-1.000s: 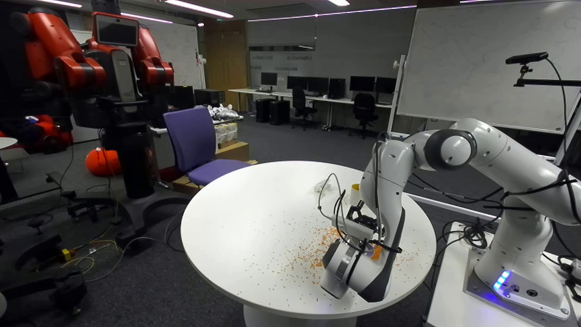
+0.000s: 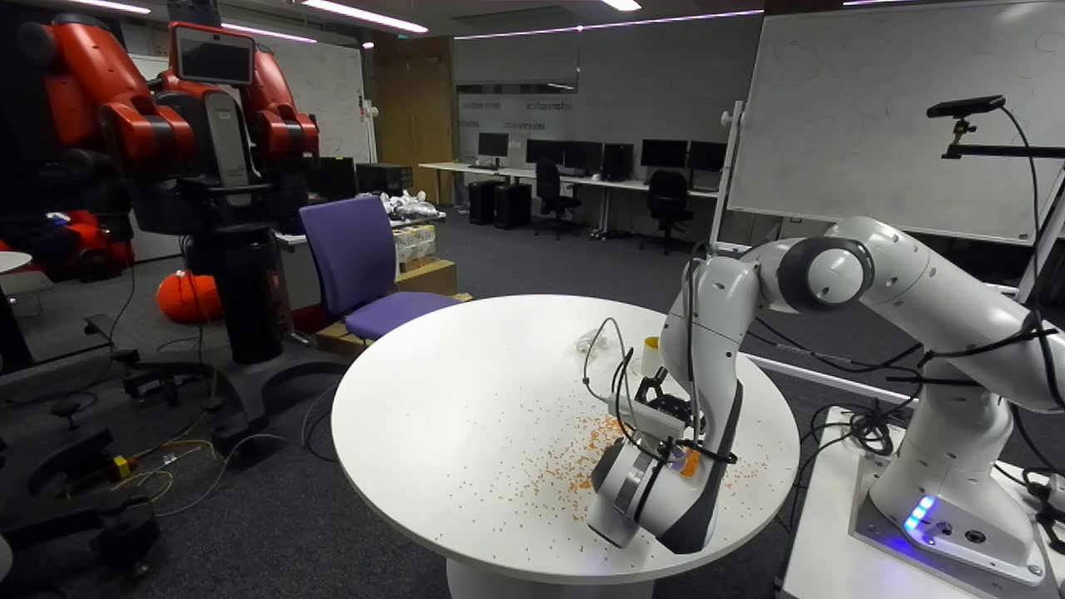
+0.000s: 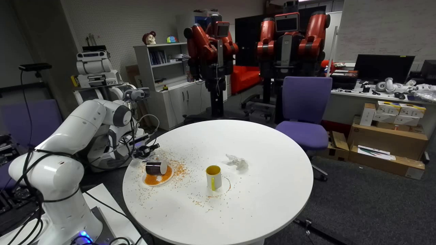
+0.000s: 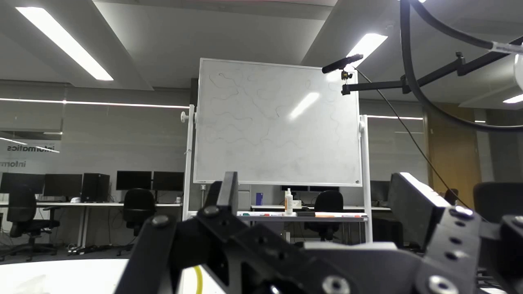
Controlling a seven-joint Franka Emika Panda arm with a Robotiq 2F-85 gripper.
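Observation:
In exterior view 2 a dark mug [image 3: 156,167] lies on its side on a white plate [image 3: 145,179] strewn with orange grains. My gripper [image 3: 152,148] is just behind that mug, near the table's edge, apart from it. The wrist view shows the gripper with its fingers wide apart and only the distant room between them. A white mug with a yellow inside and handle [image 3: 213,179] stands upright nearer the table's middle. Part of its yellow rim or handle [image 4: 198,279] peeks out low in the wrist view. From exterior view 1 the arm mostly covers the plate and dark mug.
Orange grains [image 3: 178,169] are scattered over the round white table [image 3: 265,192] around the plate and white mug. A crumpled clear plastic piece [image 3: 237,162] lies behind the white mug. Much of the tabletop away from the arm is bare.

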